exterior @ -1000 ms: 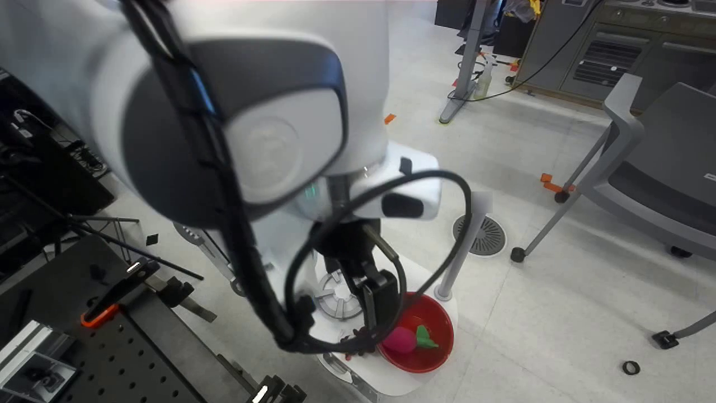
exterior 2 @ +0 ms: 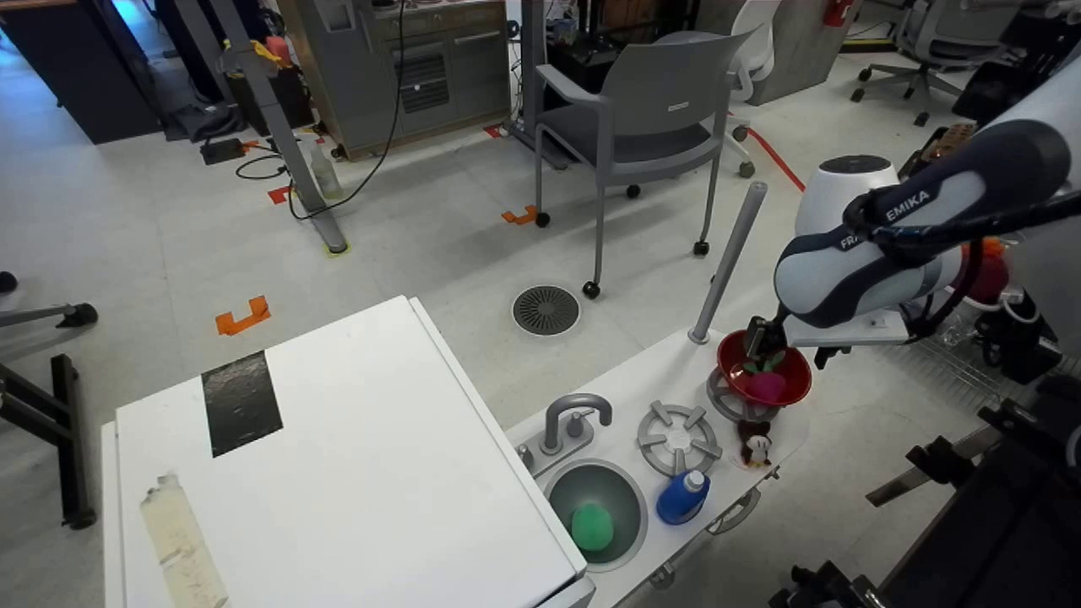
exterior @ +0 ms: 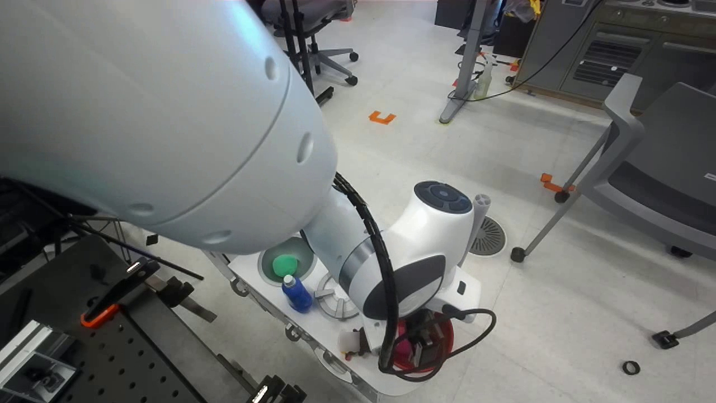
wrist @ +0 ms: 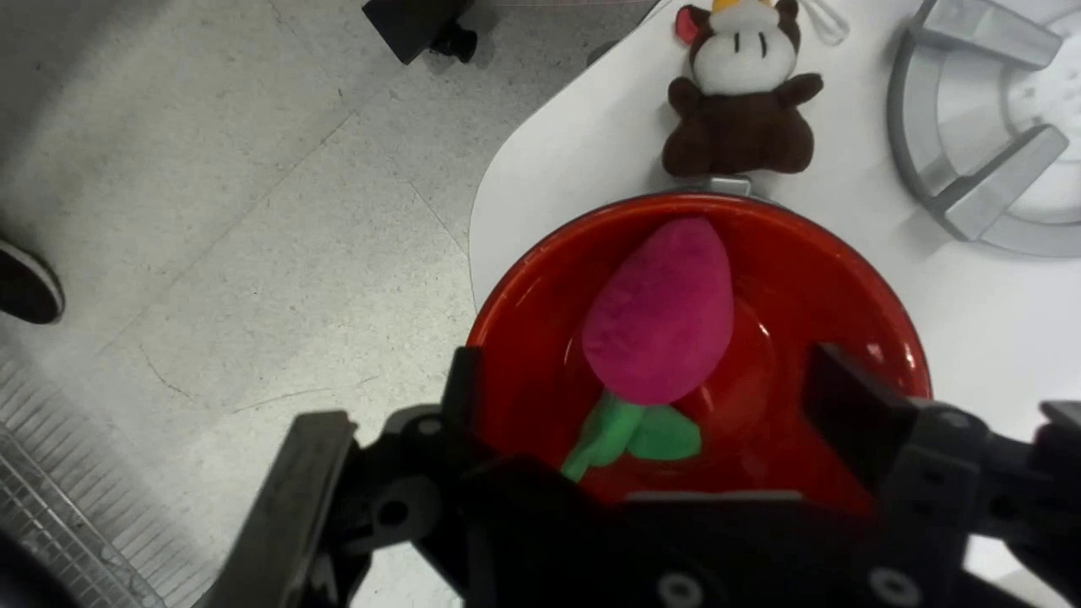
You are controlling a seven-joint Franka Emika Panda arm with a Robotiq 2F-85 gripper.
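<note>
Inside a red bowl (wrist: 811, 274) lies a pink plush vegetable (wrist: 664, 314) with green leaves (wrist: 659, 434). My gripper is open above the bowl, one finger toward each side of it in the wrist view. Nothing is gripped; the plush lies between and beyond the fingers. In exterior view 2 the bowl (exterior 2: 793, 393) rests on a burner at the end of the white counter, with the arm reaching over it. From exterior view 1 the arm hides much of the bowl (exterior: 448, 339).
A brown plush cow (wrist: 745, 96) sits beside the bowl. Along the counter are a free burner (exterior 2: 676, 439), a blue bottle (exterior 2: 683, 497) and a sink (exterior 2: 632, 496) holding a green object (exterior 2: 593, 527). An upright grey post (exterior 2: 731, 258) stands near the bowl.
In exterior view 1 the arm has swung and lowered, bringing the hand over the red bowl. The sink and blue bottle are now uncovered there. The pink plush is in the bowl in both frames.
</note>
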